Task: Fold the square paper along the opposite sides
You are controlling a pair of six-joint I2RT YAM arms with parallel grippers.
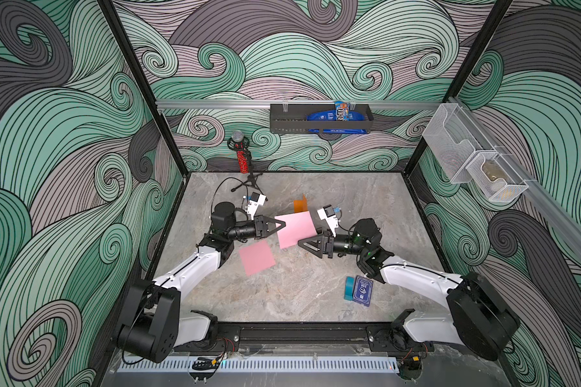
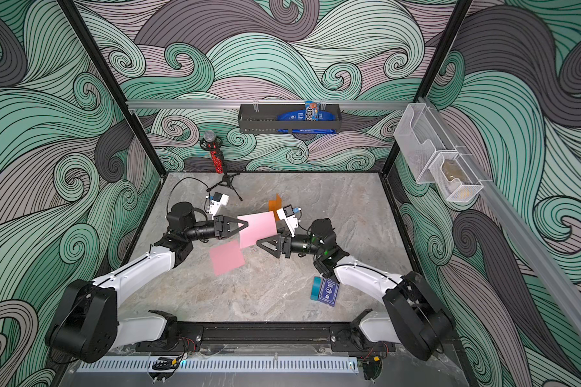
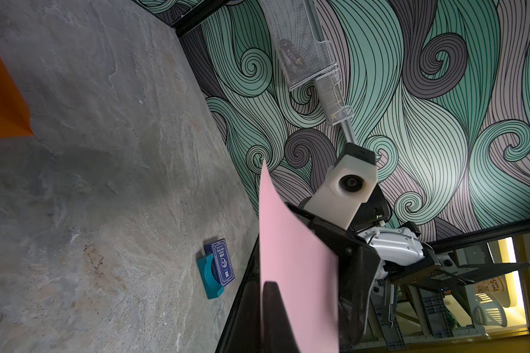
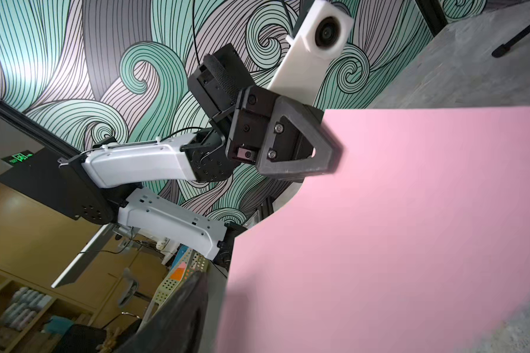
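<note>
A pink square paper hangs above the table between the two arms. My left gripper is shut on it at its left edge; in the left wrist view, the sheet rises edge-on from the closed fingertips and curves. My right gripper stands open at the sheet's lower right corner. In the right wrist view, the paper covers much of the frame and one dark right finger shows at lower left; the other is hidden. A second pink sheet lies flat on the table below the left gripper.
Behind the held paper stands an orange piece. A blue box with a teal piece lies by the right forearm. At the back left is a microphone stand. The front middle of the table is clear.
</note>
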